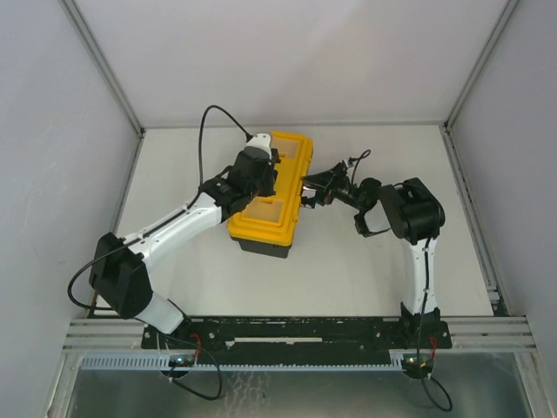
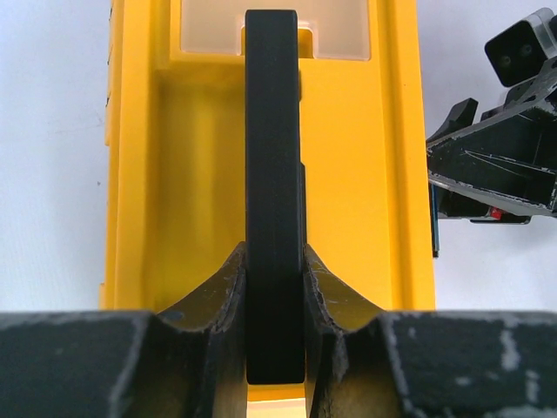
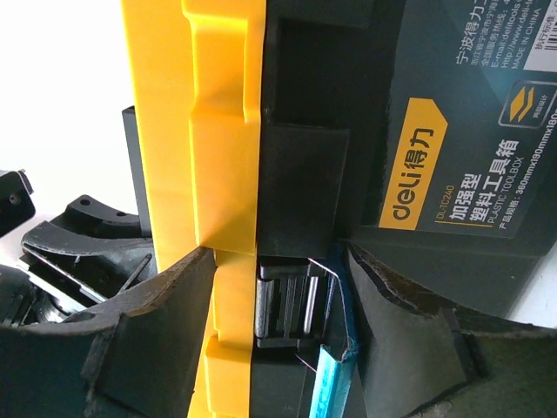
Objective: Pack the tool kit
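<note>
The closed toolbox [image 1: 268,218], with a yellow lid and dark body, lies slanted on the table. In the left wrist view its black handle [image 2: 274,131] runs between the fingers of my left gripper, which is shut on it from both sides. My right gripper is at the box's right side, its fingers apart. One finger is by the yellow lid edge [image 3: 224,178]; the other touches a blue latch [image 3: 332,383] that stands out from the dark side. Whether the latch is fastened cannot be told. The box's contents are hidden.
A label [image 3: 418,165] is on the box's dark side. The white table [image 1: 383,279] is clear around the box and arms. The left arm [image 1: 187,231] reaches over the table to the box's left.
</note>
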